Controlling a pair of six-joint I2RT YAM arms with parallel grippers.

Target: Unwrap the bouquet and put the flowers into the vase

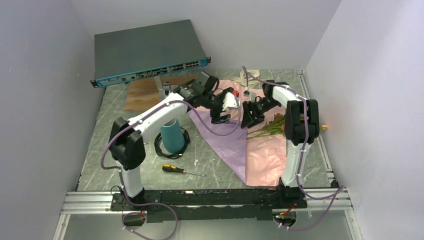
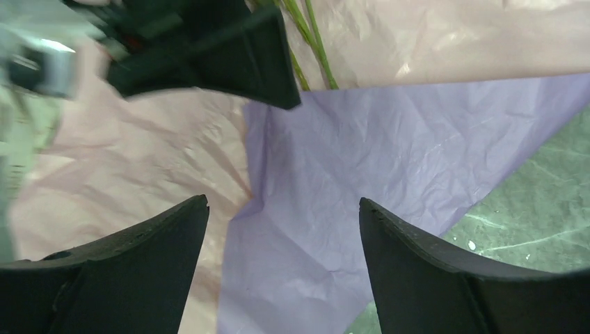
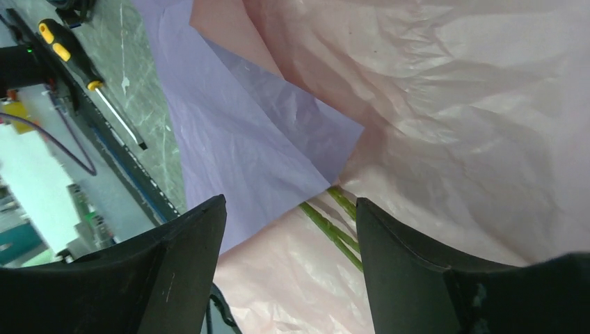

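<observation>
The flowers (image 1: 271, 128) lie on pink and purple wrapping paper at the right, partly covered by my right arm, their green stems pointing left. Green stems (image 3: 327, 229) run under one finger in the right wrist view, beside the purple paper's folded corner. My right gripper is over the paper near the stem ends, its fingers apart and nothing held. Over the purple paper, my left gripper is open and empty; the right gripper's dark finger (image 2: 236, 66) shows beyond it. A blue-teal vase (image 1: 172, 137) stands upright left of the paper.
A black cable coil (image 1: 158, 147) surrounds the vase's base. A yellow-black screwdriver (image 1: 175, 169) lies in front of it. At the back left, a large network switch (image 1: 150, 47) overhangs a wooden board (image 1: 134, 97). Walls close in on both sides.
</observation>
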